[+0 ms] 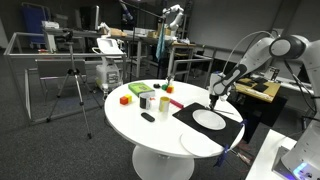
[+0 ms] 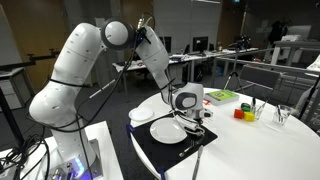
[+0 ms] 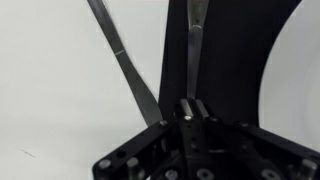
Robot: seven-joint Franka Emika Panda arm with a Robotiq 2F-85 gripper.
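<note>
My gripper is low over the black placemat (image 3: 225, 70), its fingertips close together at the near end of a metal utensil (image 3: 195, 55) lying on the mat. Whether the fingers touch or pinch that utensil cannot be made out. A silver knife (image 3: 122, 60) rests to the left in the wrist view, on the white table. The white plate (image 3: 295, 85) shows at the right edge there. In exterior view 2 the gripper (image 2: 196, 131) is beside the plate (image 2: 168, 131), and the knife (image 2: 196, 163) lies near the mat's edge.
Cups (image 1: 164, 104), a flat green object (image 1: 139, 88) and small coloured blocks (image 1: 125, 100) stand on the round table's other side. A dark object (image 1: 148, 117) lies near its edge. Another white plate (image 2: 144, 114) sits beyond the mat. Bare tabletop (image 2: 245, 155) stretches out beside the knife.
</note>
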